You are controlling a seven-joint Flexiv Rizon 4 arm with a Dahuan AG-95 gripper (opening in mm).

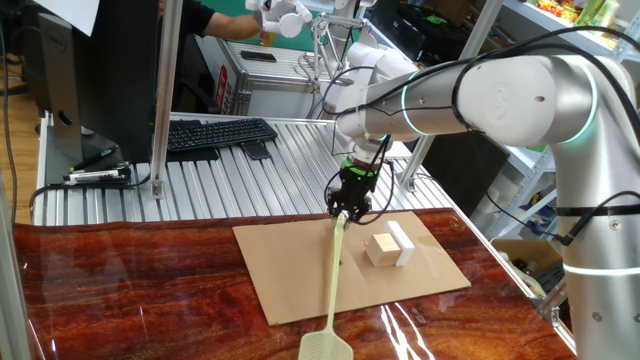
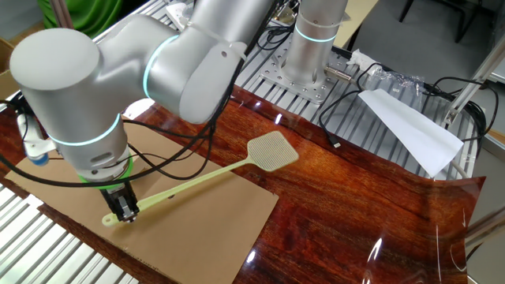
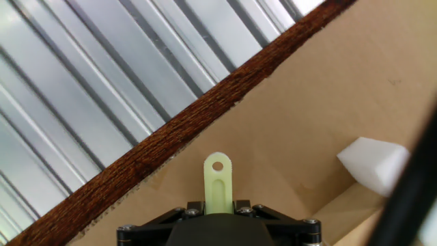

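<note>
A pale yellow-green fly swatter (image 1: 333,275) reaches from my gripper (image 1: 345,214) toward the front of the table in exterior view 1. My gripper (image 2: 126,216) is shut on its handle near the holed end. In exterior view 2 the mesh head (image 2: 272,151) points away, over the dark wood beyond the cardboard. The wrist view has the handle's end (image 3: 218,179) sticking out between the fingers of my gripper. Whether the head touches the table cannot be told.
Brown cardboard (image 1: 290,265) lies on the glossy reddish wooden table (image 1: 130,290). On it, right of the swatter, stand a light wooden block (image 1: 381,250) and a white block (image 1: 400,243). The slatted metal surface (image 3: 82,89) lies past the wood's edge.
</note>
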